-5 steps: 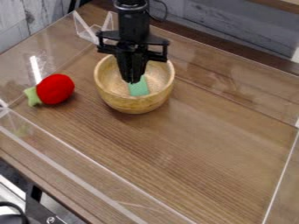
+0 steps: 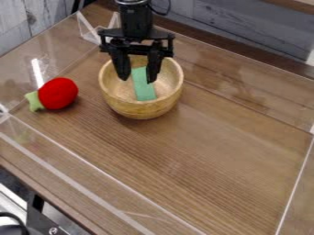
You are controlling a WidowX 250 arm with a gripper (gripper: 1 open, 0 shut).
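Note:
A wooden bowl (image 2: 172,96) holds a mint-green block (image 2: 143,85) lying on its bottom. My black gripper (image 2: 140,61) hangs over the back of the bowl, open, its fingers spread to either side above the block's far end, with nothing seen held between them.
A red ball-like object (image 2: 58,92) lies left of the bowl, with a light green piece (image 2: 37,104) beside it. The wooden table (image 2: 208,174) is clear to the right and in front. A wall or edge runs along the back.
My gripper has risen and moved back a little from over the block, so more of the green block shows.

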